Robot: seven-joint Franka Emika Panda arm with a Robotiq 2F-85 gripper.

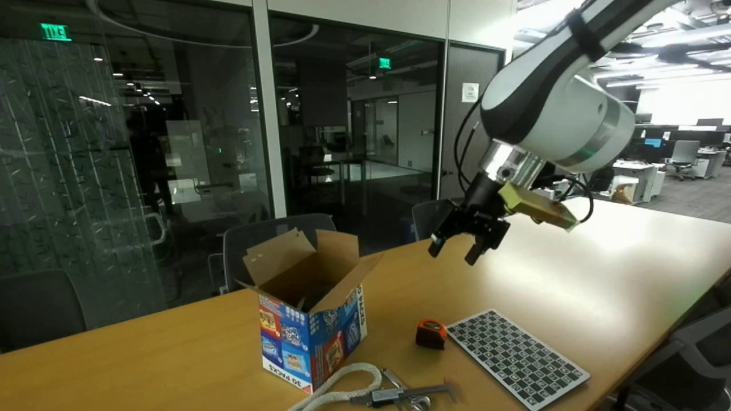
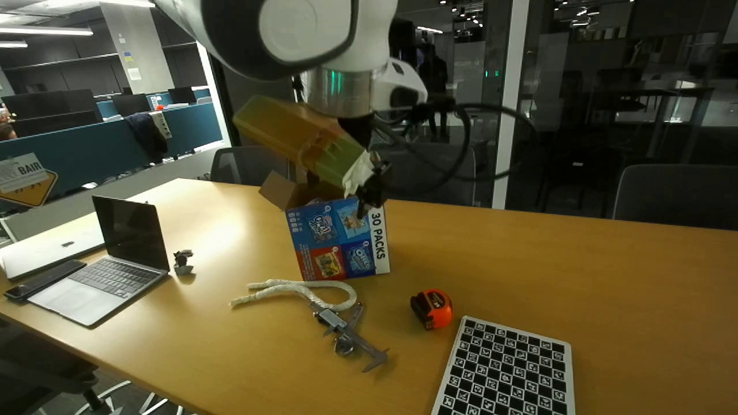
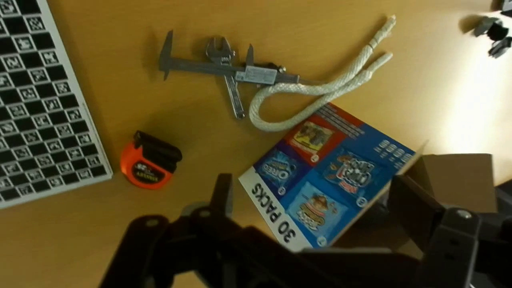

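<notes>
In exterior view 1 my gripper hangs open above the table, to the right of the box and well over the tape measure, with nothing between its fingers. The open cardboard snack box stands upright with its flaps up; a dark thing inside is too dim to name. An orange and black tape measure lies apart from the box. A white rope is looped beside the box. The grey caliper lies across a small wrench. From the wrist the fingers show wide apart, partly covering the box.
A black-and-white patterned board lies flat near the tape measure. At the left side of exterior view 2 are an open laptop and a small dark gadget. Chairs line the table by the glass wall. Bare table stretches right of the box.
</notes>
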